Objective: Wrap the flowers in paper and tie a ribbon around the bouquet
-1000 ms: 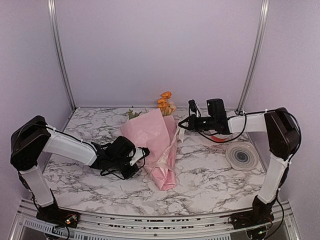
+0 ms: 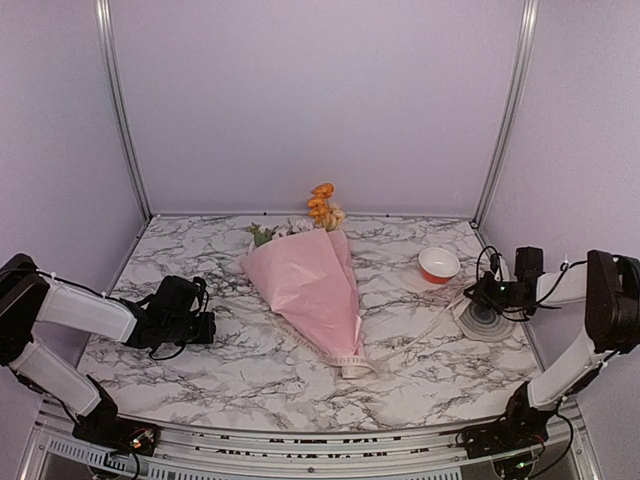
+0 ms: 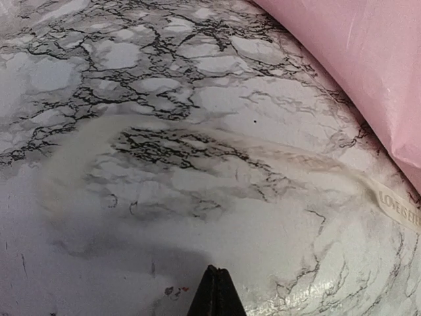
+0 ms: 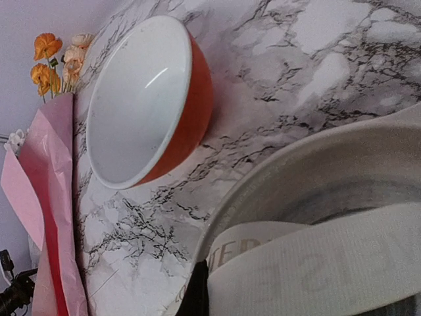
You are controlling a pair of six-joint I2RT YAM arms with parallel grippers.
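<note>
The pink-wrapped bouquet (image 2: 305,280) lies mid-table, orange flowers (image 2: 321,205) at its far end and its narrow end toward the front. A pale lettered ribbon (image 2: 415,341) runs from that narrow end to my right gripper (image 2: 468,293), which is shut on it. Close up in the right wrist view, the ribbon (image 4: 316,263) folds beside the dark fingers (image 4: 195,289). My left gripper (image 2: 211,328) is shut and empty, left of the wrap. Ahead of its fingertips (image 3: 212,273), the ribbon's other stretch (image 3: 296,158) appears blurred, curving toward the wrap (image 3: 368,59).
An orange bowl (image 2: 439,265), white inside, stands behind my right gripper. Below that gripper is a round grey ringed dish (image 2: 487,326), partly covered. The front and left of the marble table (image 2: 250,390) are clear.
My right gripper has moved right and forward over the dish, drawing the ribbon along. The left has moved left, and the ribbon no longer reaches it. The wrap's narrow end has swung right.
</note>
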